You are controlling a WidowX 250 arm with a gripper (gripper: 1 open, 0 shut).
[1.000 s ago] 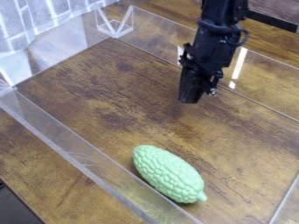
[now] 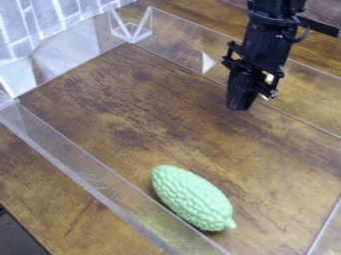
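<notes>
A light green, bumpy oblong vegetable, like a bitter melon (image 2: 193, 197) lies at the bottom centre of a wooden surface, close to a clear plastic wall. My black gripper (image 2: 241, 98) hangs at the upper right, well away from the vegetable. It looks shut, with nothing visible between its fingers.
Low transparent walls (image 2: 83, 157) border the wooden area (image 2: 120, 110) on several sides. A white checked cloth (image 2: 40, 30) is at the top left. The middle and left of the enclosed surface are clear.
My gripper has moved up and to the right, toward the back. The green vegetable has not moved.
</notes>
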